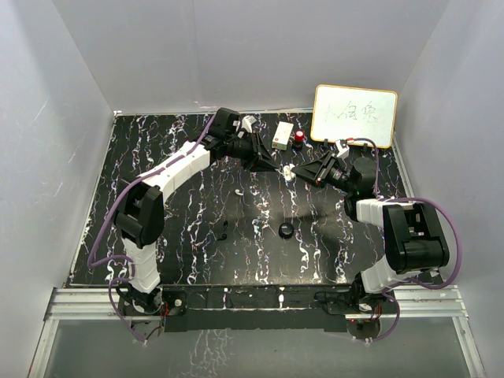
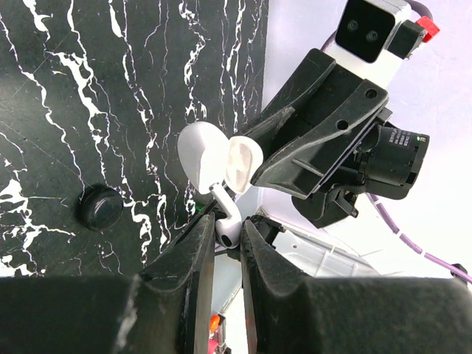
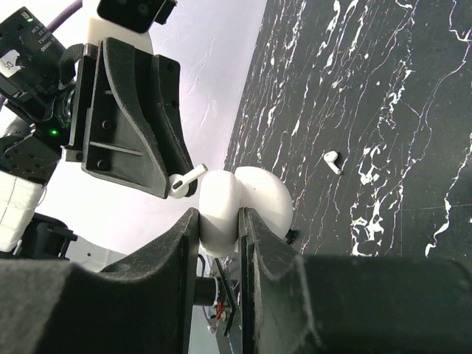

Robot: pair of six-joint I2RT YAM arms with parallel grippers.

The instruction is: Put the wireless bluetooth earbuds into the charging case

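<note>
My left gripper is shut on a white earbud (image 2: pixel 227 220), whose stem points up at the open white charging case (image 2: pixel 203 158). My right gripper is shut on the case (image 3: pixel 217 210), lid raised, at the middle of the top view. In the right wrist view the held earbud (image 3: pixel 190 175) is just left of the case; whether they touch I cannot tell. A second earbud (image 3: pixel 332 161) lies loose on the black marbled table.
A black round object (image 1: pixel 286 231) lies nearer the front, with a small dark item (image 1: pixel 223 231) to its left. A pale box (image 1: pixel 282 135), a red-topped container (image 1: pixel 299 138) and a whiteboard (image 1: pixel 353 114) are at the back.
</note>
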